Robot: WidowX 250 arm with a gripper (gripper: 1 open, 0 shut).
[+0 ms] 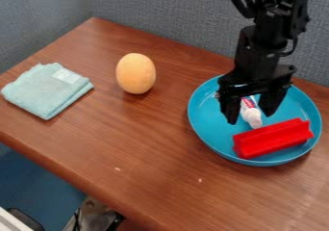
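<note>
My black gripper (249,106) hangs over the blue plate (211,131) on the right of the table, its fingers part open around the upper end of a small white tube (252,117) with red and purple markings. Whether the fingers touch the tube I cannot tell. A red block (271,139) lies on the front part of the plate, below the tube.
An orange egg-shaped object (137,73) stands left of the plate. A folded light teal cloth (46,89) lies near the table's left edge. The front middle of the wooden table (129,163) is clear. A grey wall runs behind.
</note>
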